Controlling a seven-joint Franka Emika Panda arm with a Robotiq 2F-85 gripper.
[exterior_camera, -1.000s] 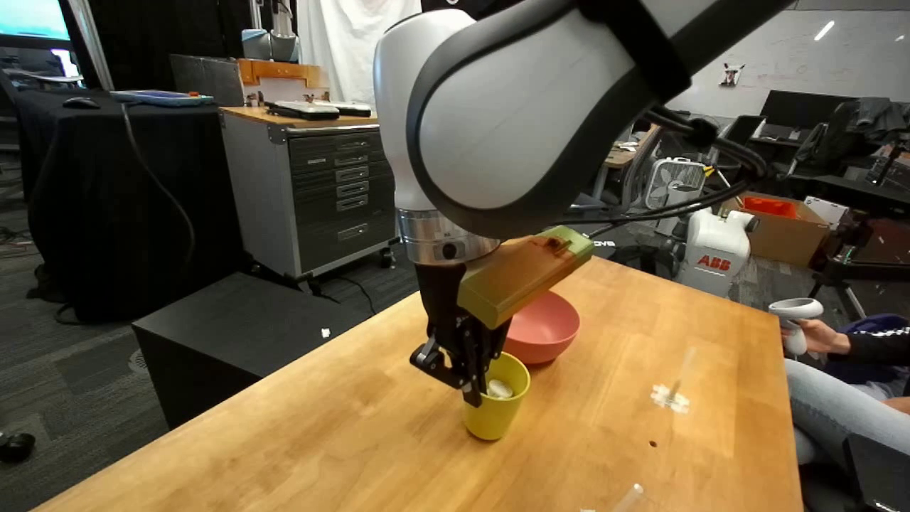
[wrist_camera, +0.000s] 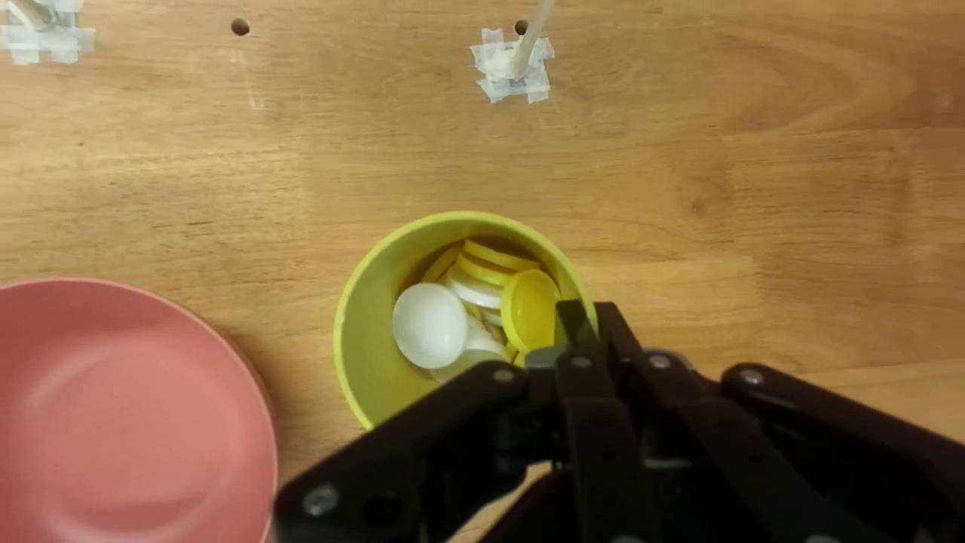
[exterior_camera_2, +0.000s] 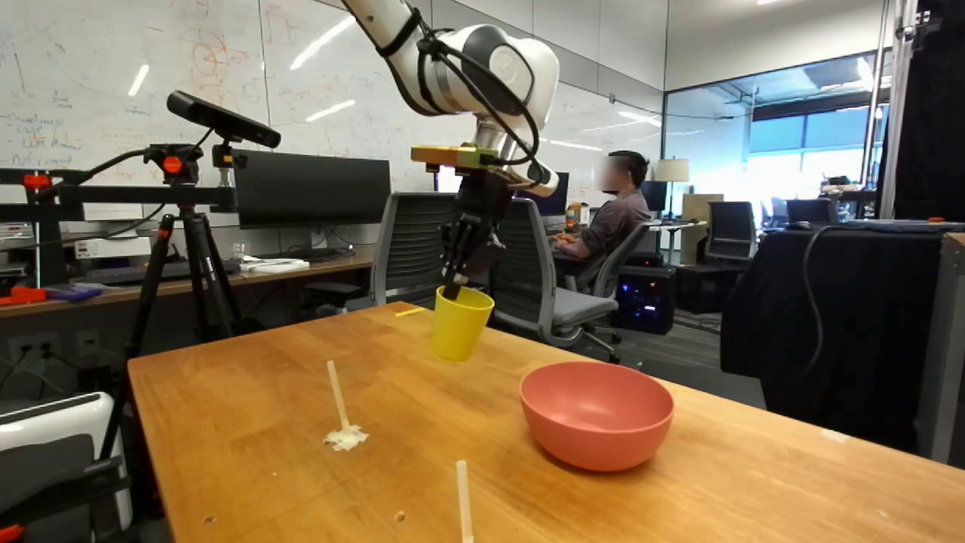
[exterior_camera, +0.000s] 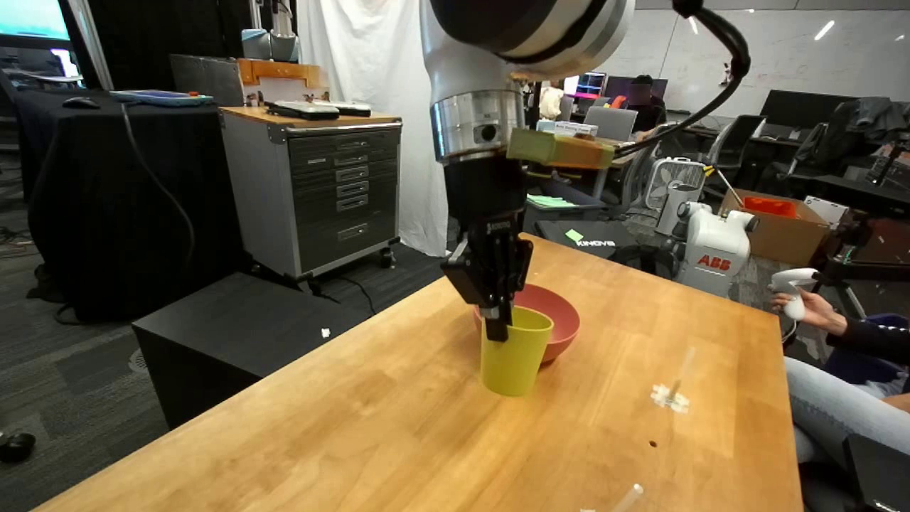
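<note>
My gripper is shut on the rim of a yellow cup (wrist_camera: 371, 362), one finger inside it and one outside. White pieces (wrist_camera: 430, 326) and yellow pieces (wrist_camera: 530, 309), rounded and disc-like, lie in the bottom of the cup. In exterior view 2 the cup (exterior_camera_2: 459, 326) hangs close above the tabletop, slightly tilted. A wide red bowl (exterior_camera_2: 597, 416) stands on the table, apart from the cup and empty as far as the wrist view shows. Exterior view 1 has the cup (exterior_camera: 514, 358) in front of the bowl (exterior_camera: 559, 320), covering part of it.
Thin upright sticks are taped to the wooden table (exterior_camera_2: 253, 380), one stick (exterior_camera_2: 337, 395) near its middle and another stick (exterior_camera_2: 464, 502) closer to the front. A black box (exterior_camera: 247, 324) stands beside the table. Much of the tabletop is bare.
In exterior view 1 the gripper and cup have moved up and away from the camera, closer in view to the bowl. The arm stands more upright. The bowl has stayed put.
</note>
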